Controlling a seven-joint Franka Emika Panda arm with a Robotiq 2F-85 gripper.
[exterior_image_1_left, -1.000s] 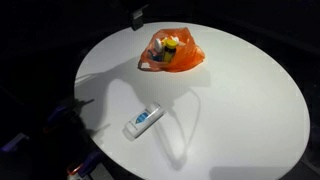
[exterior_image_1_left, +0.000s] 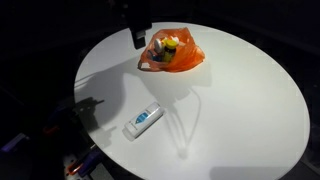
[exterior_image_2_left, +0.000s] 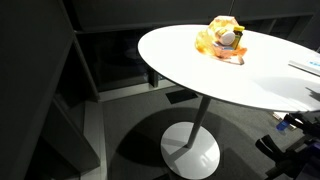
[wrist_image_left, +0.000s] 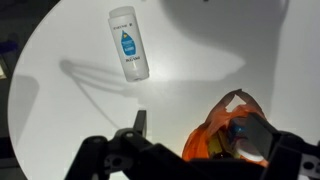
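A white bottle with a blue drop on its label (exterior_image_1_left: 143, 121) lies on its side near the table's front edge; the wrist view shows the same bottle (wrist_image_left: 128, 43) at upper left. Toward the back of the table sits an orange plastic bag (exterior_image_1_left: 183, 61) with several items in its open mouth, a yellow-topped one (exterior_image_1_left: 170, 43) among them. My gripper is open and empty above the table, its fingers apart. In the wrist view the bag (wrist_image_left: 200, 138) appears beneath the right finger, which hides part of it. The bottle is well clear of the fingers.
The round white table (exterior_image_1_left: 240, 100) has wide free room on its right side. In exterior view 2, a pale flat object (exterior_image_2_left: 306, 61) shows at the right edge, and one pedestal (exterior_image_2_left: 190, 130) supports the table.
My gripper has come lower in exterior view 1, and more of it shows beside the bag. Neither the bottle nor the bag has moved.
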